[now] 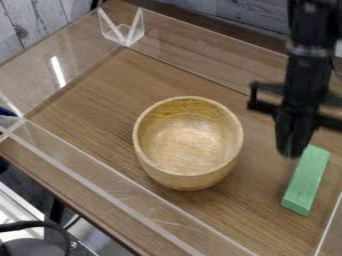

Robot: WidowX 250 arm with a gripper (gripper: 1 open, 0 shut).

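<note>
My gripper (pixel 294 135) hangs at the right, blurred by motion, above and a little behind a green rectangular block (pixel 306 183) lying on the wooden table. It is apart from the block, and its fingers look shut, with nothing visible between them. A tan round bowl (pixel 187 143) stands left of the gripper.
The wooden table (pixel 94 80) is mostly clear to the left and back. A clear plastic piece (pixel 122 28) sits at the upper left. The table's left edge runs diagonally, with a dark object (pixel 27 241) at the lower left corner.
</note>
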